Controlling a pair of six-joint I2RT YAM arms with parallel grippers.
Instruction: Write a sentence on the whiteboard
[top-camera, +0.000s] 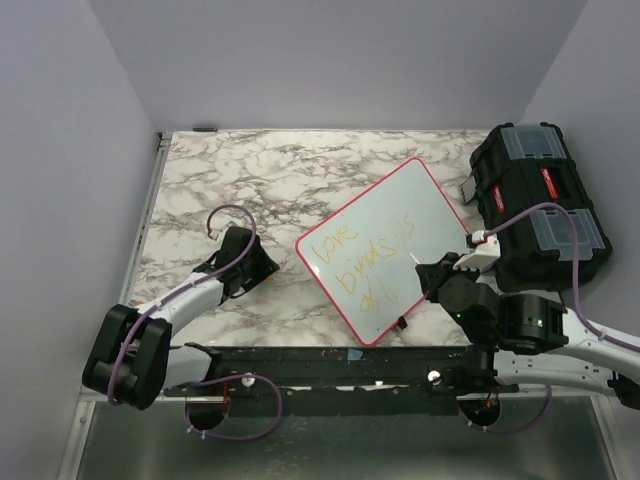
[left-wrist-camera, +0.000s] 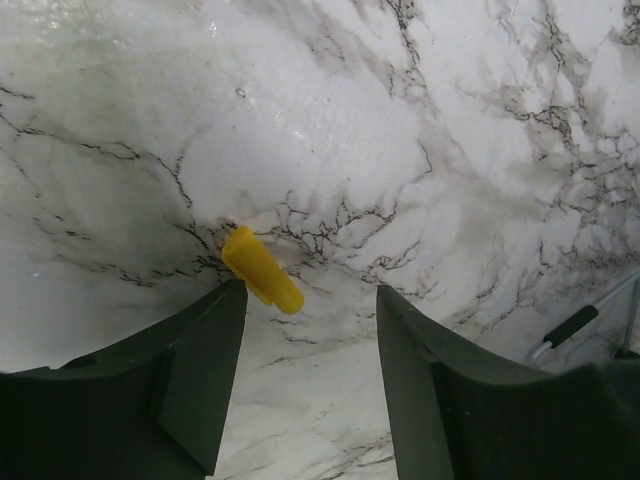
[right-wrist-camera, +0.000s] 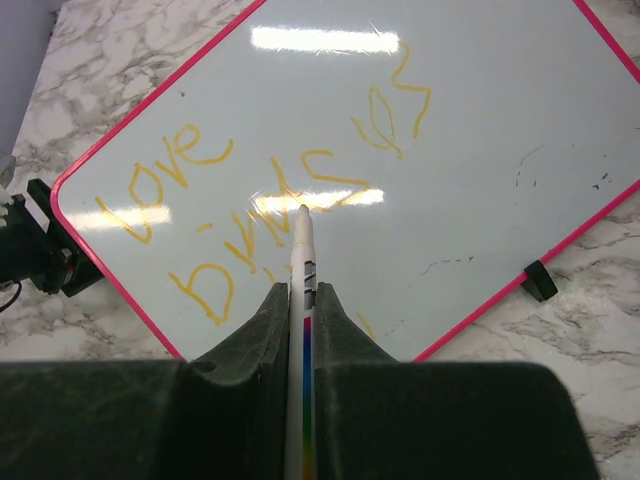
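The whiteboard (top-camera: 385, 250) lies on the marble table with yellow handwriting, "love", "birds" and more words, in the top and right wrist views. My right gripper is shut on a white pen (right-wrist-camera: 303, 240), held above the board with its tip pointing away from the fingers. My left gripper is open, low over the table left of the board, with a small yellow piece (left-wrist-camera: 262, 268), perhaps a cap, lying just beyond its fingertips.
A black toolbox (top-camera: 530, 175) stands at the right beside the board. A black clip (right-wrist-camera: 538, 282) sits at the board's edge. The back-left of the table is clear.
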